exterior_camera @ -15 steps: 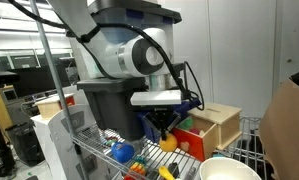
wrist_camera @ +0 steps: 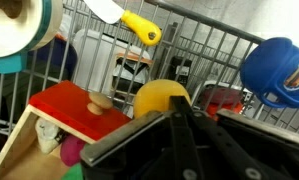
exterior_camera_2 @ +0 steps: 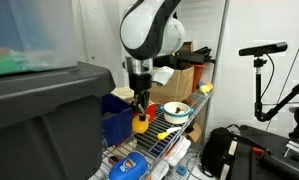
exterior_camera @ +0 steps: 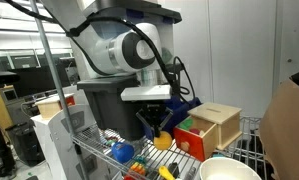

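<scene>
A rounded orange-yellow object (wrist_camera: 157,96) hangs at the tips of my gripper in the wrist view. My gripper (exterior_camera: 155,132) points down over the wire rack, and the orange object (exterior_camera: 163,141) shows just below its fingertips in exterior view 1. From the other side, the same orange object (exterior_camera_2: 140,123) sits right under the gripper (exterior_camera_2: 141,107). The fingers are closed together on what seems a thin part of it; the exact contact is hidden.
On the wire rack lie a blue cup-like item (wrist_camera: 276,72), a yellow-handled tool (wrist_camera: 141,27) and a red-and-wood box (wrist_camera: 77,112). A white bowl (exterior_camera: 229,169) stands at the front right. A grey bin (exterior_camera_2: 59,115) rises beside the rack.
Over the last second my gripper has shifted slightly left and up in exterior view 1, and the orange object has moved along with it. The other items stay in place.
</scene>
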